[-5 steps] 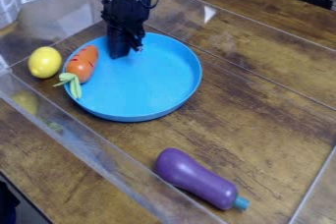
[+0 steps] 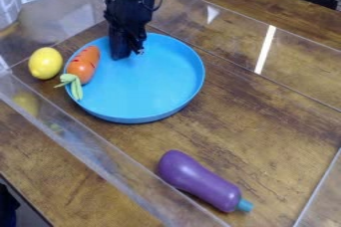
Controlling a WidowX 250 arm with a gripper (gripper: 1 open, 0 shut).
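Observation:
My black gripper [image 2: 126,40] reaches down from the top of the view to the back-left rim of a blue plate [image 2: 147,87]. Its fingertips are dark and small, so whether anything is between them is hard to see; it looks shut. An orange toy carrot [image 2: 83,66] with pale green leaves lies on the plate's left side, just left of and below the gripper. A yellow lemon [image 2: 46,63] sits beside the plate at the left.
A purple eggplant [image 2: 197,177] lies at the lower right on the wooden surface [image 2: 266,102]. Clear panels run along the left side and the back. The right side of the surface is otherwise free.

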